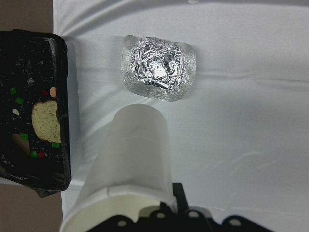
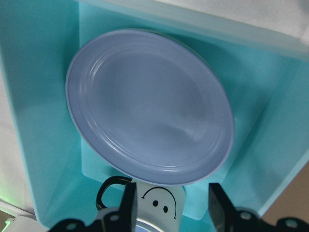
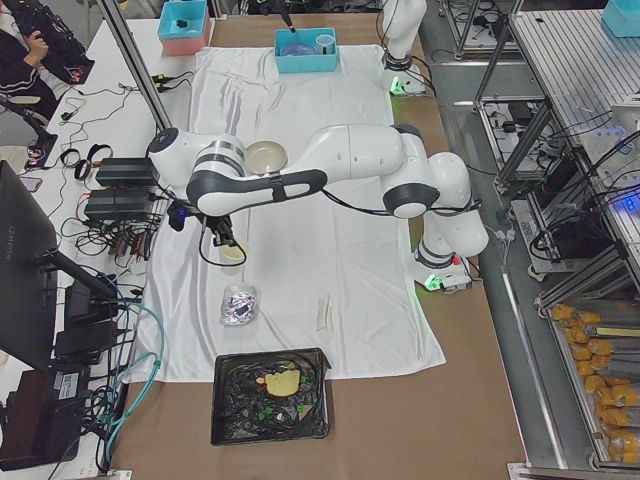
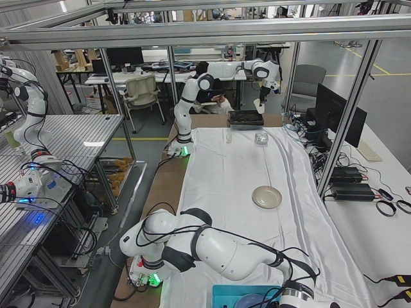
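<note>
My left gripper [image 3: 222, 232] is shut on a white cup [image 1: 134, 150], seen large at the bottom of the left wrist view and raised above the cloth. Beyond it lies a crumpled foil packet [image 1: 158, 67]; a black tray [image 1: 34, 67] with a bread slice [image 1: 46, 122] and small bits lies to its left. My right gripper stands open over a teal bin [image 2: 34, 116] holding a blue plate [image 2: 149, 106] and a mug [image 2: 159, 203] with a face printed on it.
A beige plate [image 4: 266, 197] rests on the white cloth [image 4: 244, 160]. A thin pale item [image 3: 325, 312] lies right of the foil. The cloth's middle is mostly clear. A monitor, cables and boxes line one side.
</note>
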